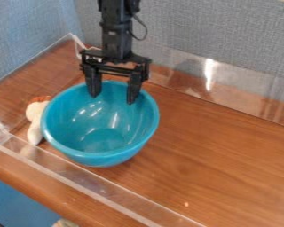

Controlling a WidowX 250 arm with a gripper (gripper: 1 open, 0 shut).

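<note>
My black gripper (114,82) stands open over the back of a large blue bowl (106,137), its two fingers spread apart above the rim. Nothing shows between them. The bowl looks empty. Left of it lies a pale, elongated object with an orange top (35,118), partly hidden by the bowl.
The wooden surface (216,160) is clear to the right. Clear low panels (227,102) run along the back and front edges, with a grey wall behind. A small pale item sits at the lower front edge.
</note>
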